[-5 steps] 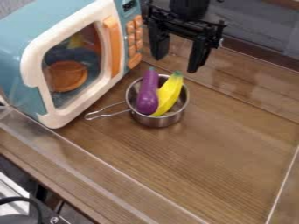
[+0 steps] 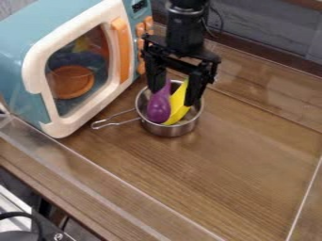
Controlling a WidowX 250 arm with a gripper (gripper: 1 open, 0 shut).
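Observation:
My black gripper (image 2: pixel 174 87) is open and low over a small steel pot (image 2: pixel 183 124) with a wire handle, its fingers at either side of the pot's upper part. In the pot lie a purple eggplant (image 2: pixel 158 106) and a yellow banana (image 2: pixel 179 108), partly hidden by the gripper.
A toy microwave (image 2: pixel 28 47) in blue and white, with an orange bowl inside, stands at the left, close to the pot. The wooden counter (image 2: pixel 246 160) is clear to the right and in front. A grey wall lies behind.
My gripper has come down from above and behind, a little to the left, to just over the pot and its contents. The pot, eggplant and banana have stayed in place.

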